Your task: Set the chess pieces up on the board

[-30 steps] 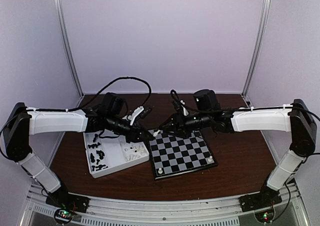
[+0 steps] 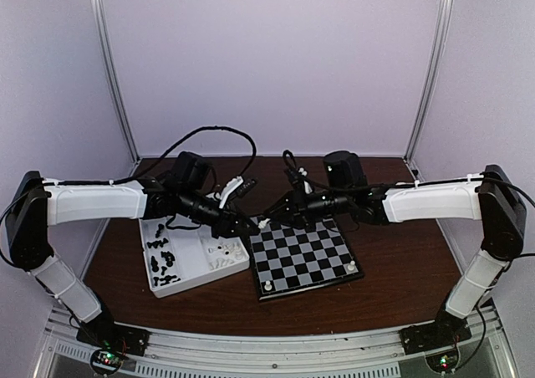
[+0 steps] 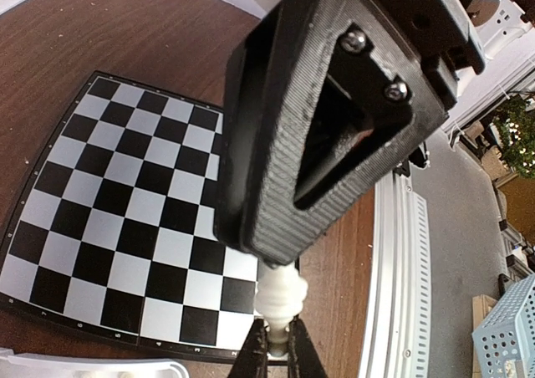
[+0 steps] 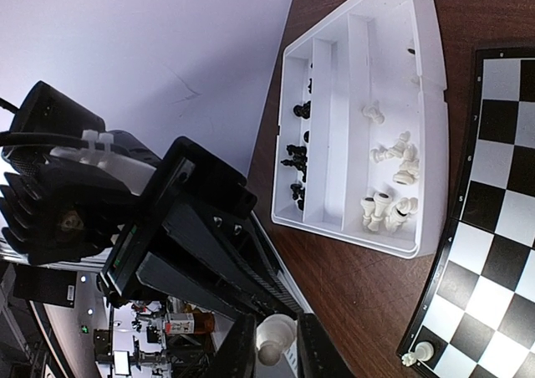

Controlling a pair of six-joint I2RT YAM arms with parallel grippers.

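Note:
Between the two grippers in the top view, a small white chess piece (image 2: 263,224) is held up near the left edge of the checkered board (image 2: 303,251). My left gripper is shut on this white piece (image 3: 281,297), seen upright in the left wrist view. The right gripper has its fingers on either side of the same piece (image 4: 275,334); whether they touch it I cannot tell. White pieces stand at two near corners of the board, one at the left (image 2: 267,286) and one at the right (image 2: 351,268).
Left of the board lies a white box (image 4: 330,131) with compartments. Several white pieces (image 4: 397,211) lie in one, several black pieces (image 4: 297,156) in another, and the middle one looks empty. Both arms meet above the gap between box and board.
Over the last second the left gripper and the white piece have shifted slightly to the right, toward the right gripper. The right arm has barely moved; board and box look the same.

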